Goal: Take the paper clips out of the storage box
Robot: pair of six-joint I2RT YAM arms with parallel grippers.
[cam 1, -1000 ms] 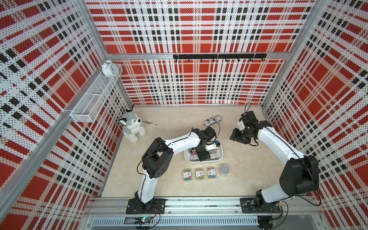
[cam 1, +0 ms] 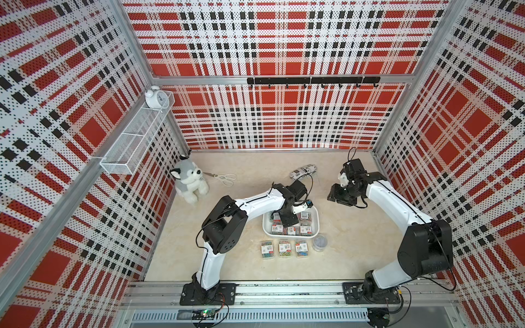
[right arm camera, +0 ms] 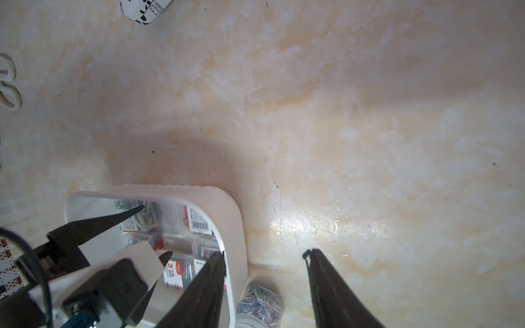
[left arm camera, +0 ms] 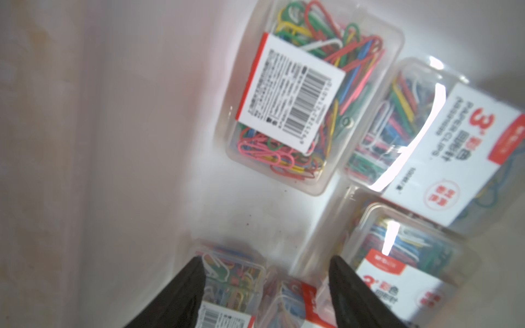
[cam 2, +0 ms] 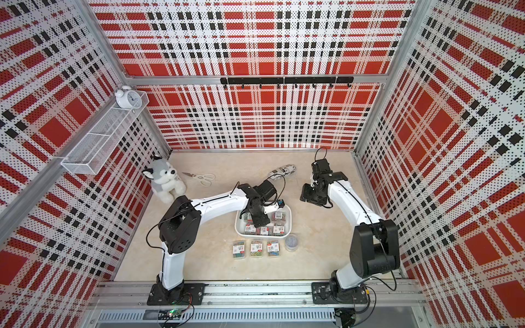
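Clear packs of coloured paper clips lie in the white storage box (cam 1: 315, 231); one pack (left arm camera: 306, 93) rests label up against others. My left gripper reaches down over the box, its fingers spread part open. Between and below them are the tops of packs, and I see nothing gripped. Three paper clip packs stand in a row on the table in front of the box. Well right of the box, above bare table, my right gripper is part open and empty.
A round clear tub of clips (cam 1: 320, 243) stands at the box's front right corner. Behind the box lies a patterned white case (cam 1: 303, 171). Scissors (cam 1: 223, 178) and a plush husky (cam 1: 189, 179) are back left. Table to the right is clear.
The storage box has slid a little toward the front, closer to the row of packs. The right arm has barely moved.
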